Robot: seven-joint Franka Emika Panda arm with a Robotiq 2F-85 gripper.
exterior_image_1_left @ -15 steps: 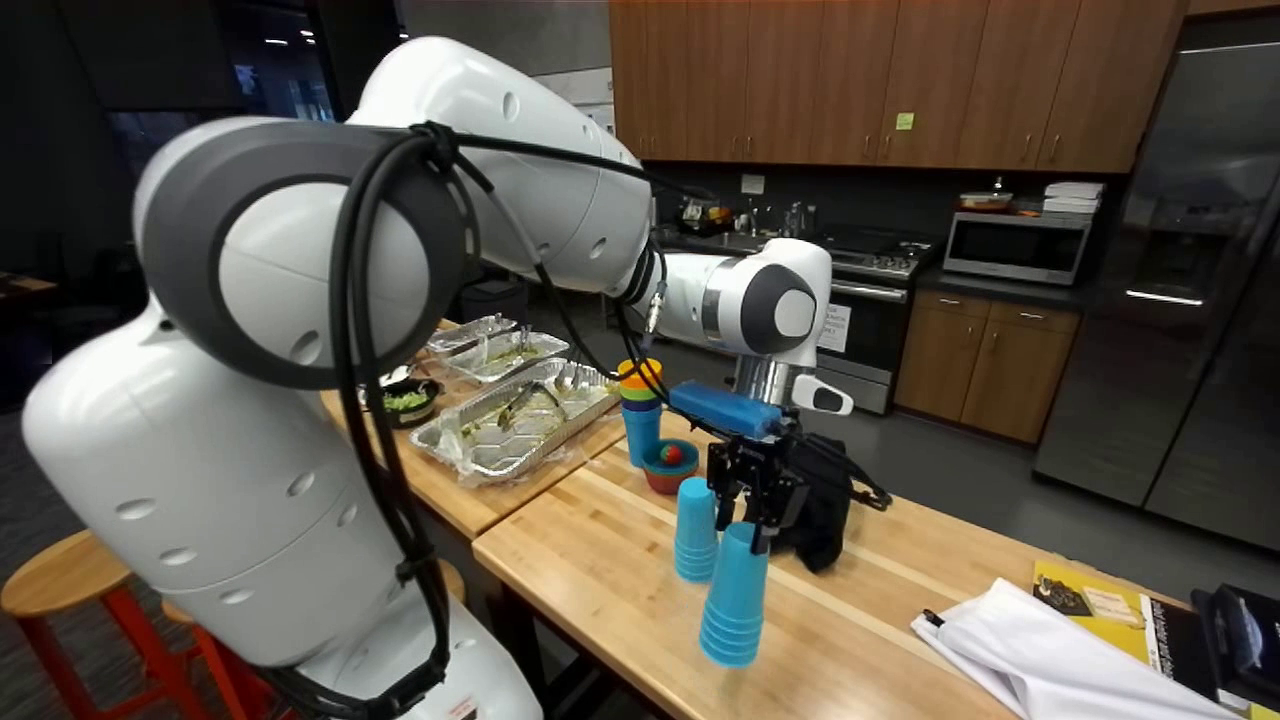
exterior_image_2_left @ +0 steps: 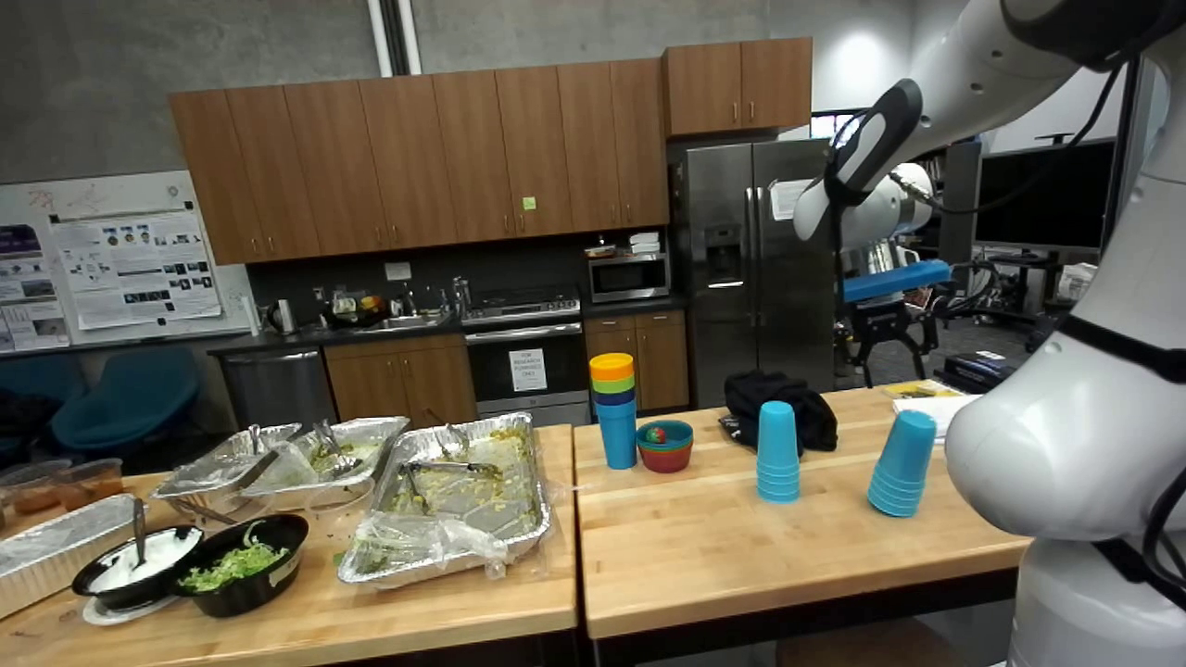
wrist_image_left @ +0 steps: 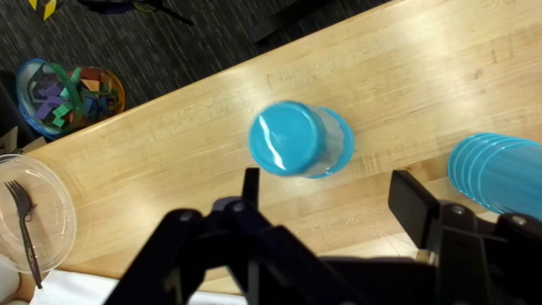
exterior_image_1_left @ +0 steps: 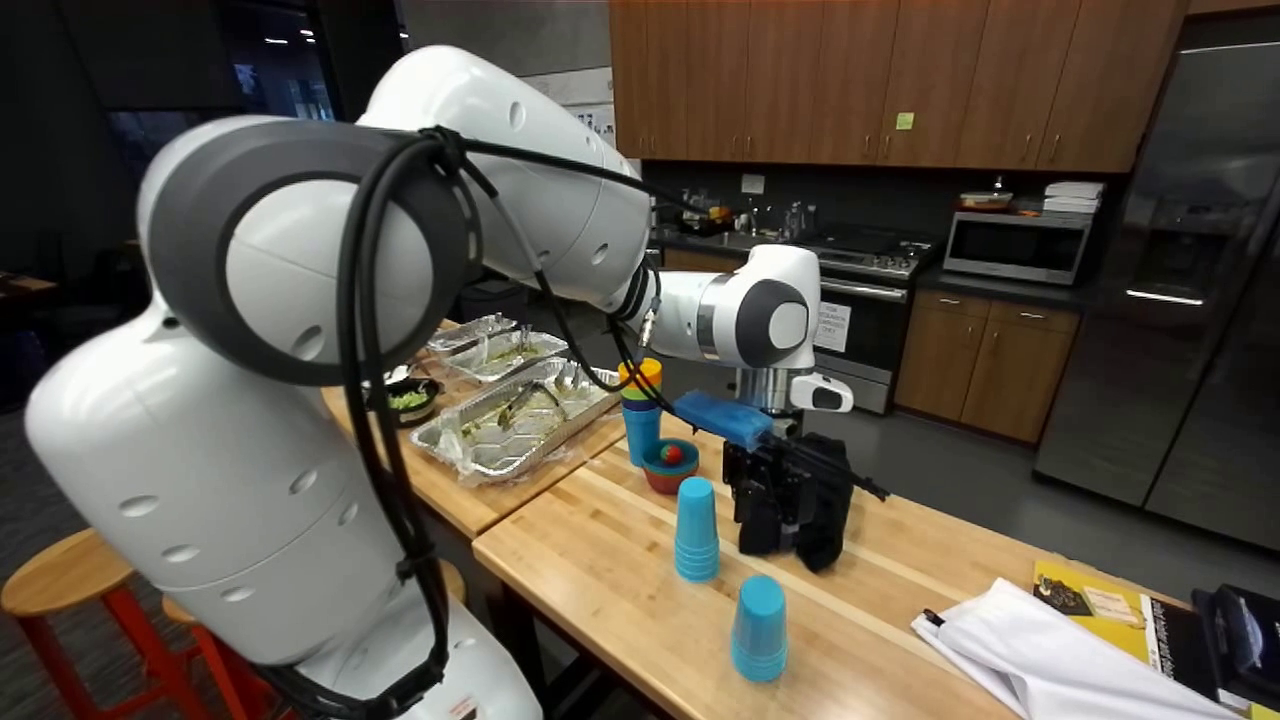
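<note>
Two stacks of upside-down light-blue cups stand on the wooden table. The front stack (exterior_image_1_left: 758, 630) leans in exterior view 2, where its top (exterior_image_2_left: 918, 428) tips to the right. The second stack (exterior_image_1_left: 696, 534) stands upright behind it. In the wrist view the front stack (wrist_image_left: 287, 137) is blurred and lies just beyond the fingers, while the other stack (wrist_image_left: 500, 170) is at the right edge. My black gripper is partly open, its two fingers apart with the blurred front stack seen between the tips. It hangs above the table, clear of both stacks.
A taller colored cup stack (exterior_image_2_left: 618, 428) and nested bowls (exterior_image_2_left: 664, 454) stand farther left. Foil trays (exterior_image_2_left: 461, 495) fill the adjoining table. A black cloth (exterior_image_2_left: 784, 406) lies behind the cups; a white cloth (exterior_image_1_left: 1050, 660) lies to the right. Front tabletop is clear.
The gripper was at the top of the front stack; it has moved a little sideways, apart from it. That stack now sits lower and a little nearer to the right, tilted differently.
</note>
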